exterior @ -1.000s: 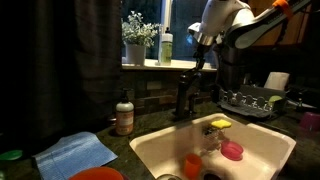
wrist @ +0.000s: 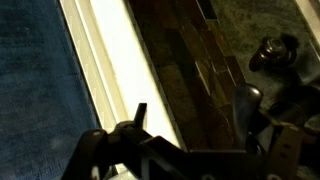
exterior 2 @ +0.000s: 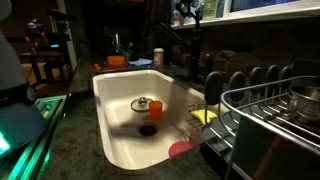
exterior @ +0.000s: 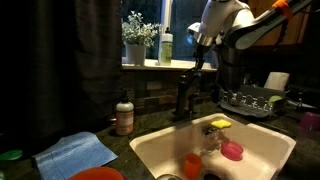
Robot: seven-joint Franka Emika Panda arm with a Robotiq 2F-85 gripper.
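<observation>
My gripper hangs high over the back of the counter, close to the black faucet and in front of the windowsill. From the wrist view, the gripper is open, its dark fingers apart, and no object shows between them. The pale sill edge and dark tiles lie below. Down in the white sink are an orange cup and a pink bowl, both well away from the gripper. A yellow sponge rests at the sink's back rim.
Left of the sink are a soap bottle, a blue cloth and a red plate. A potted plant and a pale bottle stand on the sill. The wire dish rack borders the sink's right side.
</observation>
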